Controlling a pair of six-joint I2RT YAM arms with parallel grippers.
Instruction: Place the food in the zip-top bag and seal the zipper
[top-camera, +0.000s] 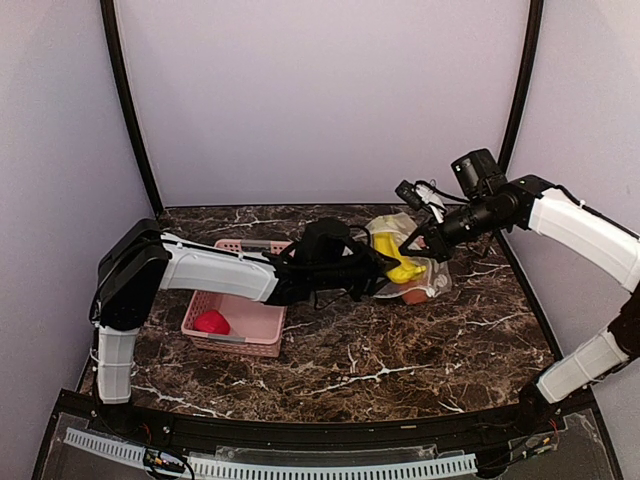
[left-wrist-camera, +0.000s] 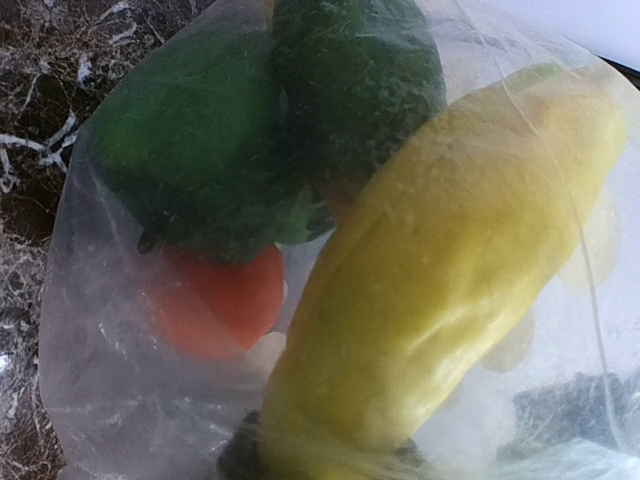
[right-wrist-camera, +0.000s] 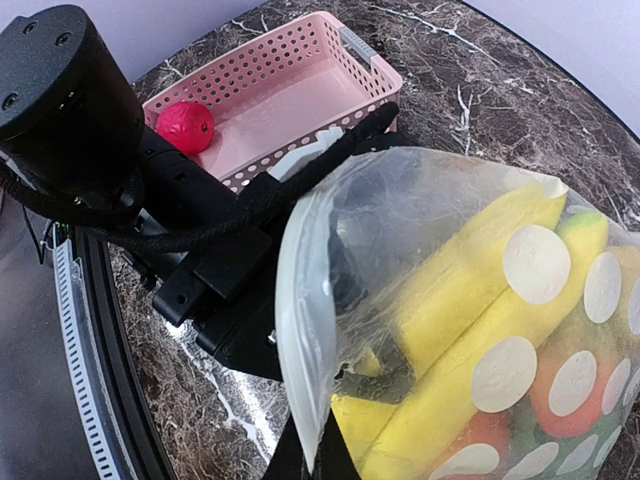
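Observation:
The clear zip bag (top-camera: 437, 284) with white dots lies tilted toward the right of the table, its mouth facing left. Inside it the right wrist view shows a pair of yellow bananas (right-wrist-camera: 492, 300). My left gripper reaches into the mouth, shut on the bananas, with bag film across its camera. Through the film a green pepper (left-wrist-camera: 190, 140), a dark green vegetable (left-wrist-camera: 360, 85) and an orange-red round food (left-wrist-camera: 220, 305) show. My right gripper is shut on the bag's white rim (right-wrist-camera: 303, 300), holding it up.
To the left stands a pink basket (top-camera: 262, 345) with a red round food (top-camera: 212, 322) in it; the left arm crosses above it. The dark marble table (top-camera: 400, 370) is clear in front of the bag.

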